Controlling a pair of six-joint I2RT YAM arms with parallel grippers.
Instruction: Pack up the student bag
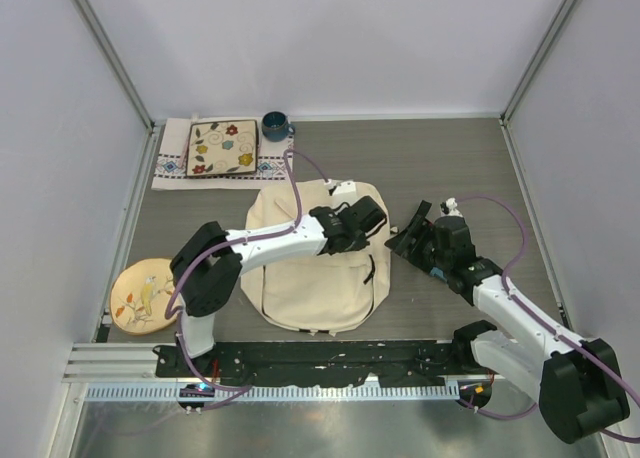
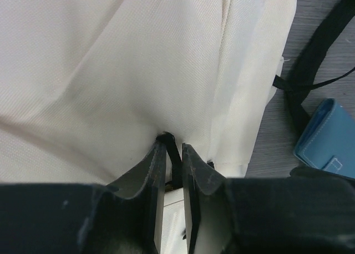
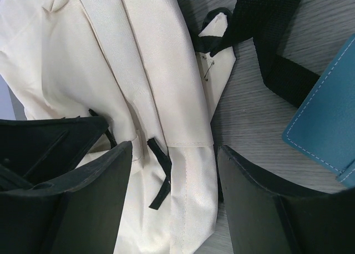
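Observation:
A cream cloth bag (image 1: 320, 288) lies flat in the middle of the table. My left gripper is over its upper right part, its fingers only a narrow gap apart. A black zipper pull (image 2: 176, 159) shows in that gap; no firm grip on it can be made out. Right of the bag, my right gripper stands open, the bag's side edge and another black pull (image 3: 159, 154) visible between its fingers. A blue notebook or wallet (image 2: 328, 137) rests on the table beside the bag, partly hidden under the right arm in the top view.
A black strap (image 3: 272, 49) runs along the bag's right side. At the back left, a flowered case (image 1: 222, 148) lies on a patterned cloth (image 1: 185, 183), with a dark blue mug (image 1: 275, 126) next to it. A round board (image 1: 140, 303) sits front left. The back right table is bare.

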